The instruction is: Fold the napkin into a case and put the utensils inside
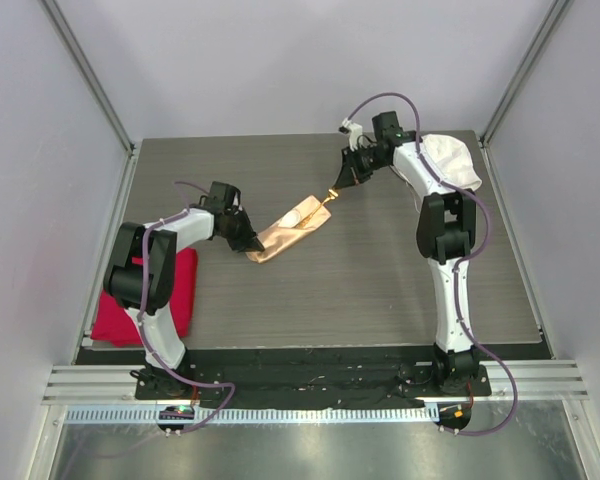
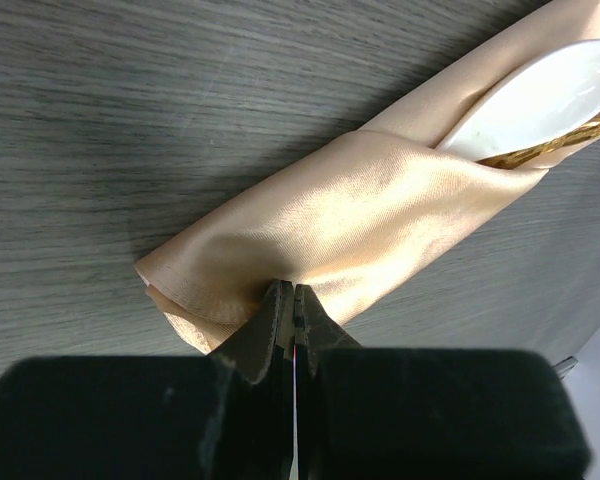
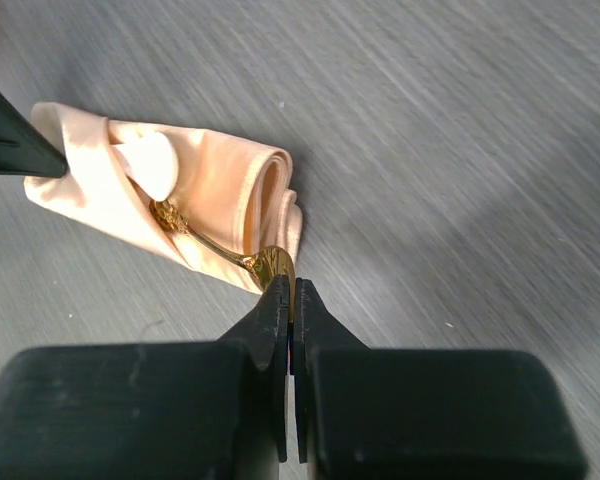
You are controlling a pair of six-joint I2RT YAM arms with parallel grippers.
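Observation:
The folded peach napkin (image 1: 298, 226) lies diagonally mid-table as a long pocket. From its opening show the bowl of a white spoon (image 2: 540, 98) and part of a gold utensil (image 3: 210, 242), their inner ends hidden under cloth. My left gripper is shut on the napkin at its lower left end, where the cloth creases round the tips. Just past the napkin's upper right end, my right gripper is shut on the gold utensil's wider outer end.
A red cloth (image 1: 185, 295) lies at the left edge, partly beneath the left arm. Some white cloth or plates (image 1: 452, 162) sit at the far right corner behind the right arm. The table's front middle is bare.

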